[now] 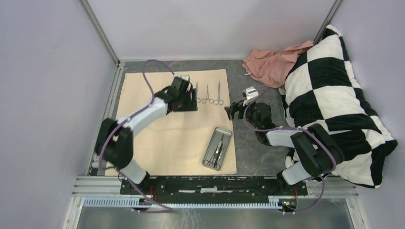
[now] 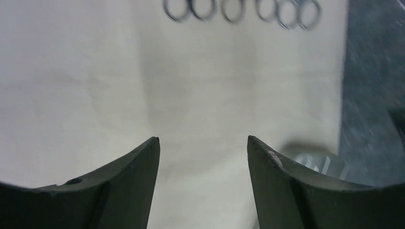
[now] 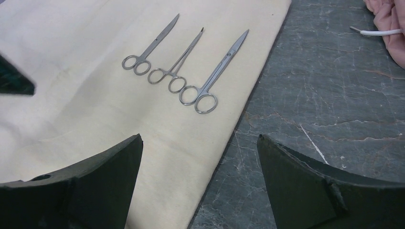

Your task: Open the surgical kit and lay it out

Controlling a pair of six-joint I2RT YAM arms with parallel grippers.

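Three steel instruments lie side by side on the cream cloth (image 1: 157, 143): small scissors (image 3: 148, 55), a clamp (image 3: 169, 71) and larger scissors (image 3: 215, 76). A metal tray (image 1: 208, 157) holding several instruments sits at the cloth's lower right. My left gripper, blurred in the top view, hovers over the cloth left of the laid-out instruments, open and empty. My right gripper is open and empty at the cloth's right edge, below those instruments.
A pink fabric bag (image 1: 270, 67) lies at the back right, beside a checkered cushion (image 1: 334, 119) along the right wall. Bare grey surface (image 1: 253, 162) runs between cloth and cushion.
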